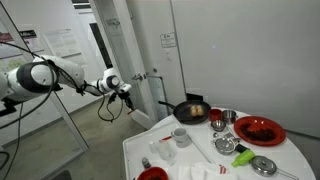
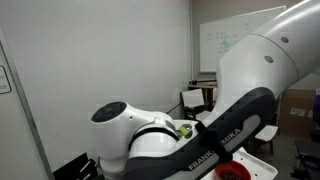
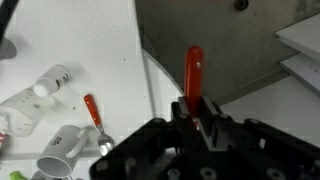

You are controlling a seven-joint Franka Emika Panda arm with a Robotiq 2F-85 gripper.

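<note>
In the wrist view my gripper is shut on a slim utensil with a red-orange handle; its lower part is hidden among the fingers. Exterior view 1 shows the gripper out past the table's left end, above the floor. What it holds is too small to make out there. A spoon with a matching red handle lies on the white table, beside a white mug and a clear bottle with a white cap.
On the table are a black pan, a red plate, a red bowl, a lidded pot and a green item. A partition wall stands behind. Bare floor lies left of the table.
</note>
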